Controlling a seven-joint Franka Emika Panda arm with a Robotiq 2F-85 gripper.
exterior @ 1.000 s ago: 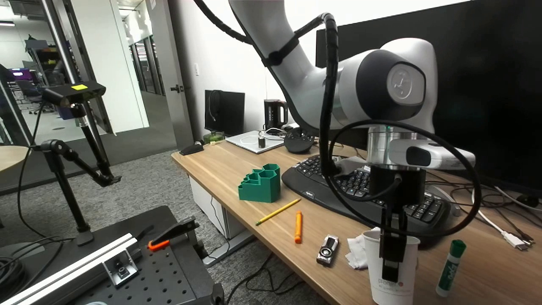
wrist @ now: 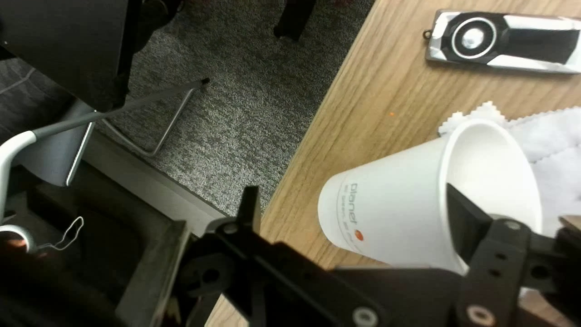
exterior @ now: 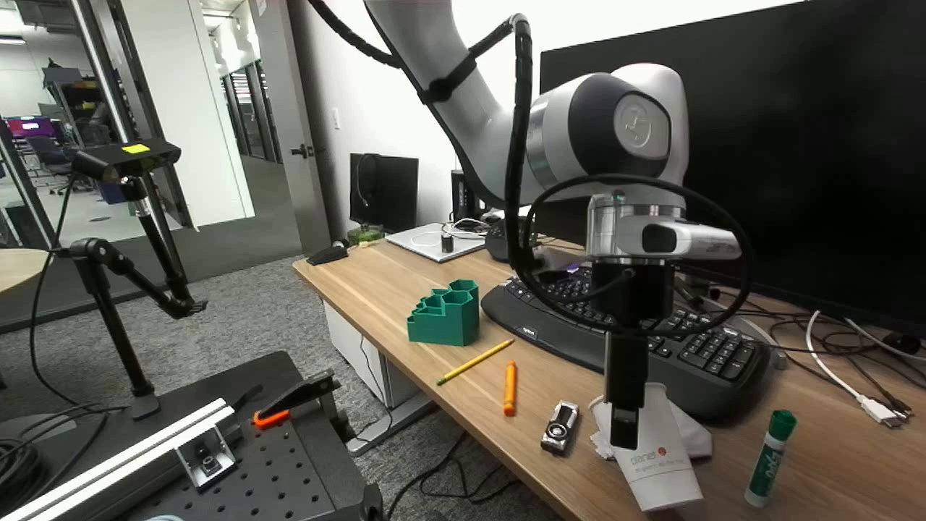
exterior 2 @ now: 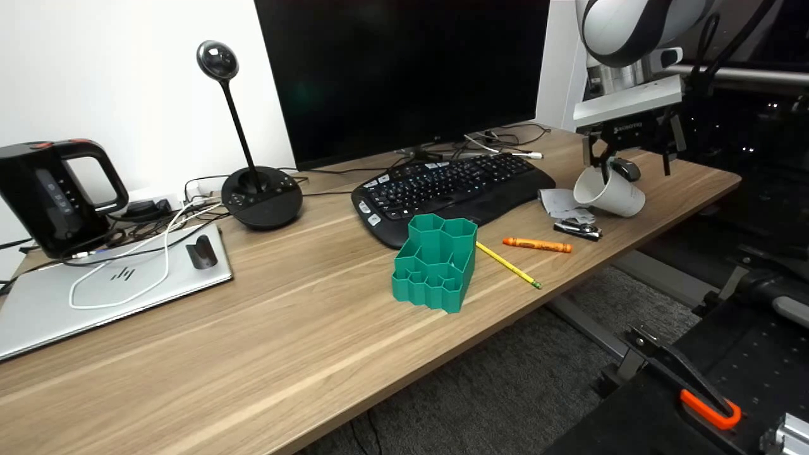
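Observation:
A white paper cup (exterior: 660, 473) with a "planet" print is tipped over at the desk's front edge. In exterior view 2 the mouth of this cup (exterior 2: 623, 198) faces left and its base points right. My gripper stands open over it, fingers wide apart. In the wrist view, one of its fingers (wrist: 467, 223) overlaps the cup's mouth; whether it touches the rim I cannot tell. The other finger (wrist: 249, 210) is out past the desk edge. Nothing is gripped between them.
Beside the cup lie a white cloth (wrist: 555, 136) and a silver-black gadget (wrist: 506, 41). A green marker (exterior: 770, 460) stands to the right. Left are an orange crayon (exterior: 510, 388), a pencil (exterior: 475, 362) and a green organizer (exterior: 444, 323). The keyboard (exterior 2: 455, 189) lies behind.
A second ago the cup stood upright with the gripper in front of it. Now it is tipped over, and the arm has shifted left and up in exterior view 1.

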